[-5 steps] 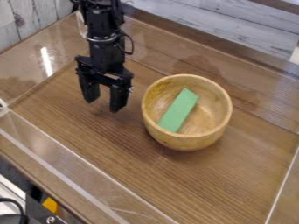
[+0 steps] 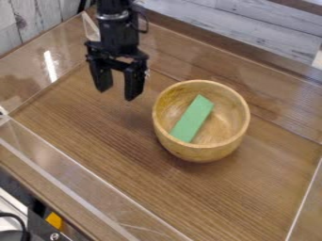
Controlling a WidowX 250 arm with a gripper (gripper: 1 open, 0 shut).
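Note:
My gripper point(image 2: 119, 77) is at the upper left of the camera view, raised over the wooden table, its dark fingers apart with nothing seen between them. To the right of it a round tan bowl point(image 2: 224, 149) rests on the table with a green rectangular block point(image 2: 194, 120) lying inside it.
The wooden table point(image 2: 101, 160) is bare to the left of and below the bowl, and along the right. Its left edge runs along the lower left, with dark cables and a small yellow item point(image 2: 55, 220) beyond it.
My gripper has moved up and back in the view, slightly to the right, away from the front of the table. The bowl and block have not moved.

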